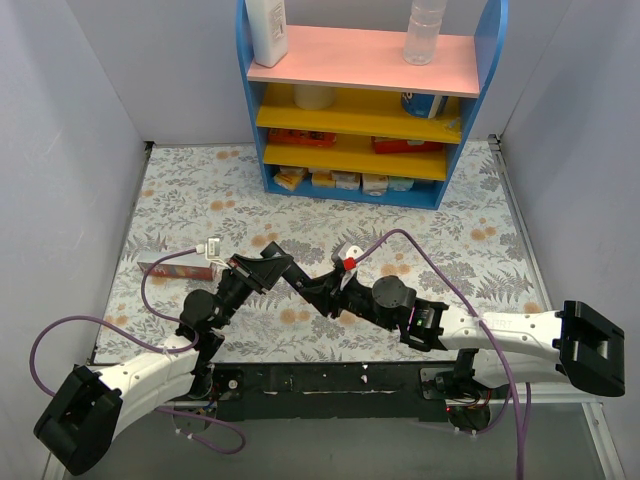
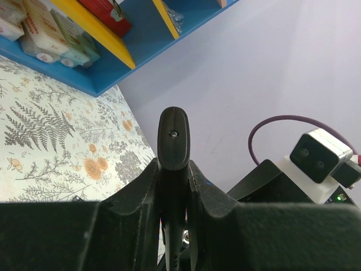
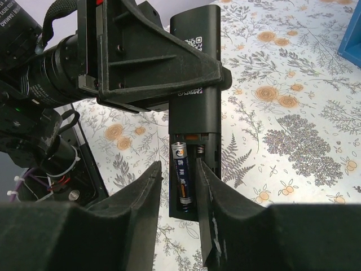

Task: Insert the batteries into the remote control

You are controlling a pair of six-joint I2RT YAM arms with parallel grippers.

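The black remote control (image 3: 194, 116) is clamped in my left gripper, its open battery bay facing the right wrist camera. One battery (image 3: 181, 172), dark blue with a silver end, lies in the left side of the bay. It sits slanted, its upper end toward the bay's left edge and its lower end further right. Beside that upper end a coil spring (image 3: 200, 150) shows in the bare right side. My right gripper is open, its fingertips apart on either side of the battery and clear of it. From above, both grippers meet at the remote.
Behind the arms stands a blue shelf unit (image 1: 352, 194) with boxes and bottles. A long box (image 1: 178, 266) lies on the left part of the table. Patterned tabletop (image 1: 430, 235) is clear between the grippers and the shelf.
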